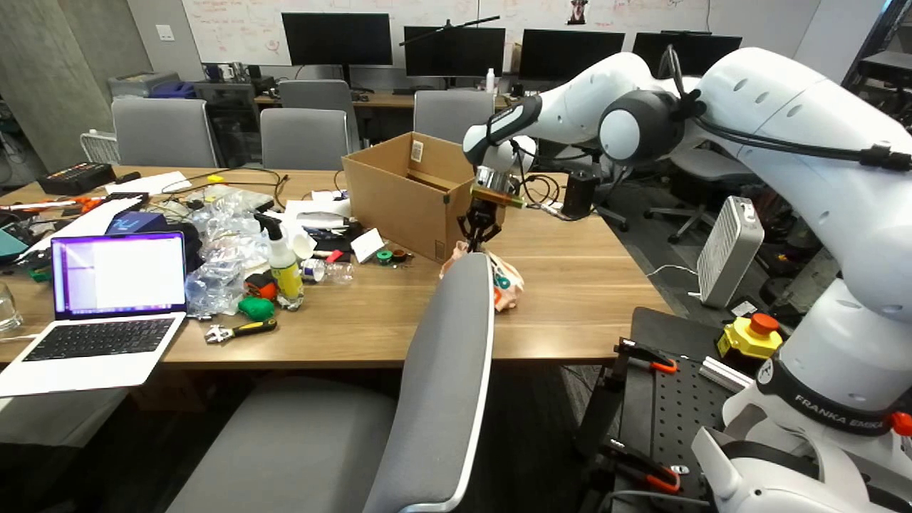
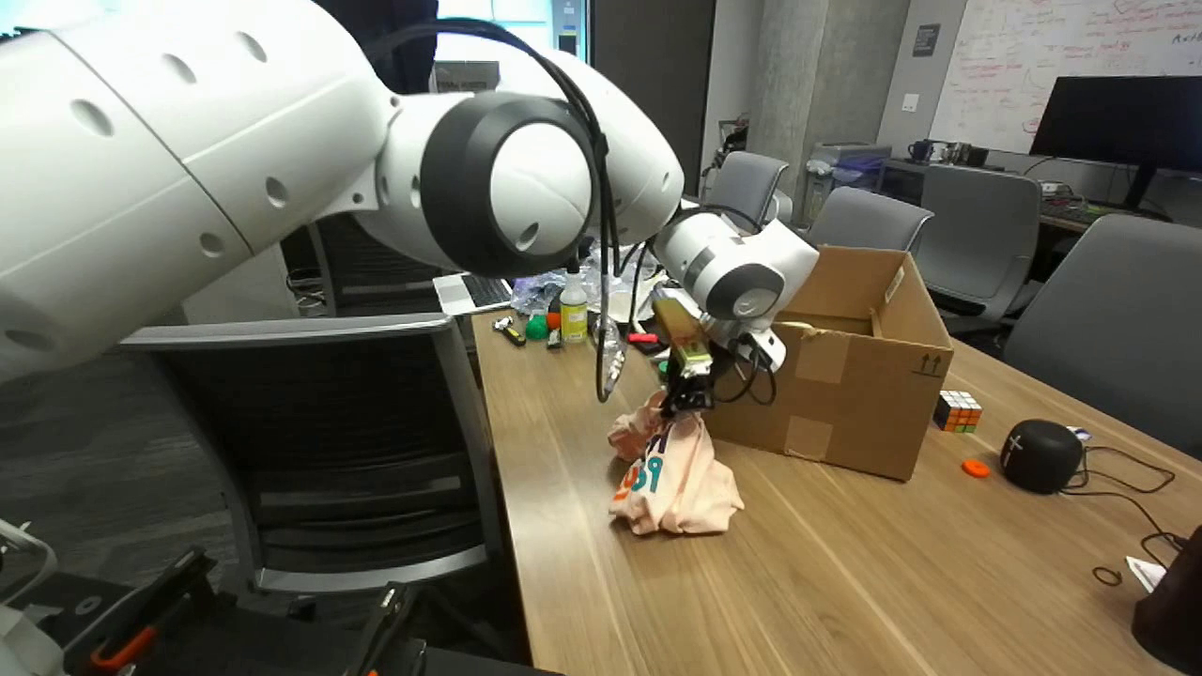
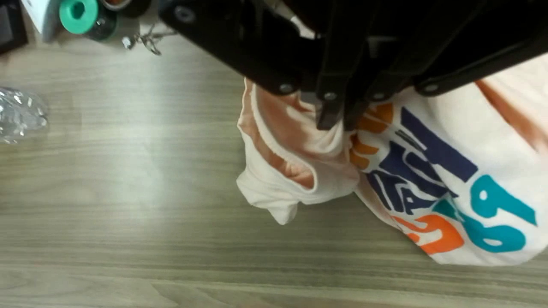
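A pale peach cloth (image 2: 682, 484) with bold coloured lettering lies crumpled on the wooden table, its upper part drawn up into my gripper (image 2: 679, 407). In the wrist view my gripper has its fingertips close together, pinching a fold of the cloth (image 3: 329, 182); the printed side spreads to the right and an open hem gapes on the left. Much of the cloth still rests on the table. Exterior view 1 shows my gripper (image 1: 475, 244) beside the cardboard box, with the chair back covering part of the cloth (image 1: 506, 286).
An open cardboard box (image 1: 402, 205) stands right behind the gripper. To the left are a spray bottle (image 1: 284, 265), plastic wrap, tools and a laptop (image 1: 120, 291). A grey chair (image 1: 444, 385) rises at the front edge. The table's right side (image 2: 901, 575) is mostly bare.
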